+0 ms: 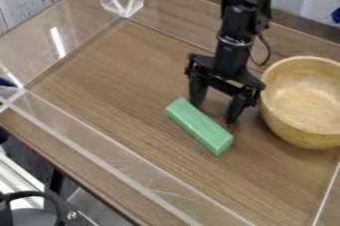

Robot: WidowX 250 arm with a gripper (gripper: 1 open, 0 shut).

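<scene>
My black gripper is low over the wooden table, right of centre, with its dark fingers spread near the surface and nothing clearly between them. A long green block lies just below and left of it, angled toward the lower middle. A large pale yellow bowl sits immediately to the gripper's right, at the frame's edge.
A small clear holder stands at the back left. Black cables and a dark object are at the lower left corner. The left and front of the table are mostly clear.
</scene>
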